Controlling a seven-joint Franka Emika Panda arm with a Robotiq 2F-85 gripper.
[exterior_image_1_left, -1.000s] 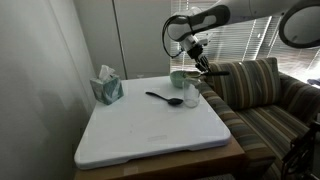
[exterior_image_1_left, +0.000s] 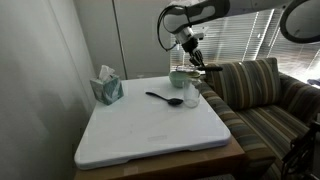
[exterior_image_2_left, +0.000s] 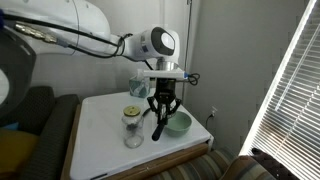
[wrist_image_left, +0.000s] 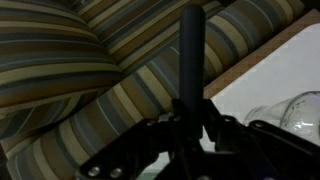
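My gripper (exterior_image_1_left: 198, 62) is shut on a long dark handle-like utensil (wrist_image_left: 192, 60), held above the far right end of the white table. In exterior view 1 the utensil points right, toward the couch; in the wrist view it runs up the middle of the picture. Exterior view 2 has the gripper (exterior_image_2_left: 160, 106) between a clear jar (exterior_image_2_left: 132, 132) and a pale green bowl (exterior_image_2_left: 180, 123). What lies at the utensil's other end cannot be made out.
A black spoon (exterior_image_1_left: 165, 98) lies on the white tabletop (exterior_image_1_left: 140, 130), left of the clear jar (exterior_image_1_left: 191, 96). Farther left stands a tissue box (exterior_image_1_left: 107, 90). The striped couch (exterior_image_1_left: 255, 90) borders the table's right side. The near tabletop is clear.
The gripper and the dark utensil have shifted slightly up and left in exterior view 1. Spoon, jar, bowl and tissue box have stayed put.
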